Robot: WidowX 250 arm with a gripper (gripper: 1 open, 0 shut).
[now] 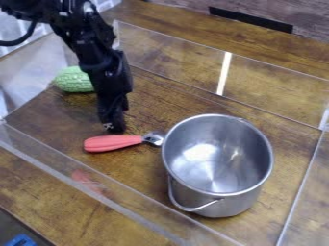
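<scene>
My black gripper (pixel 113 125) points down at the wooden tabletop, just above and behind a red-handled utensil (pixel 113 142) whose metal end reaches toward the pot. Whether its fingers are open or shut is hard to make out. A pale green corn-like vegetable (pixel 73 79) lies at the back left, partly hidden behind the arm. A steel pot (pixel 218 183) with a wire handle stands at the right.
Clear plastic walls or panels border the work area (pixel 167 91). Bare wood is free in the middle, behind the pot. A blue object sits at the bottom left corner.
</scene>
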